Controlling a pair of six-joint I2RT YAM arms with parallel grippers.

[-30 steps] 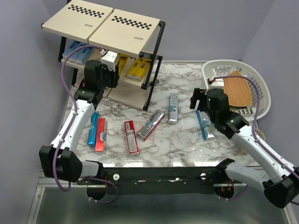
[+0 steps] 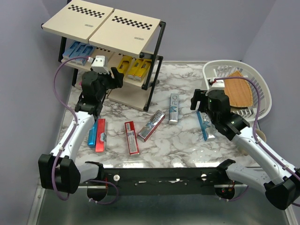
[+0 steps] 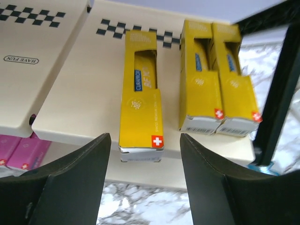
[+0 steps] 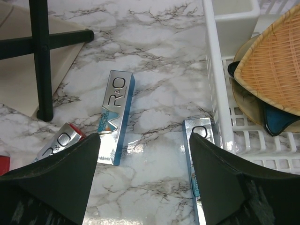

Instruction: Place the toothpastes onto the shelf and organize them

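On the middle shelf (image 3: 75,112), a single yellow toothpaste box (image 3: 140,117) lies with its end slightly past the front edge. A pair of yellow boxes (image 3: 201,93) lies to its right, with a gap between. My left gripper is open in front of the single box, its fingers apart on either side and nothing held. Blue boxes (image 2: 78,50) lie at the shelf's left. On the table are a blue box (image 2: 93,135), red boxes (image 2: 100,136) (image 2: 131,138) (image 2: 151,125) and silver-blue boxes (image 2: 174,108) (image 4: 199,136). Above the table, my right gripper (image 2: 198,99) hangs open and empty.
Pink boxes (image 3: 29,152) lie on the lower level at left. A white basket (image 2: 266,91) with a woven tray (image 2: 238,91) stands at the right. The shelf's dark frame post (image 3: 281,93) rises close to the yellow pair. Mid-table marble is clear between boxes.
My left gripper has drawn back from the shelf and now shows spread fingers. The single yellow box stays on the shelf. My right arm is unmoved.
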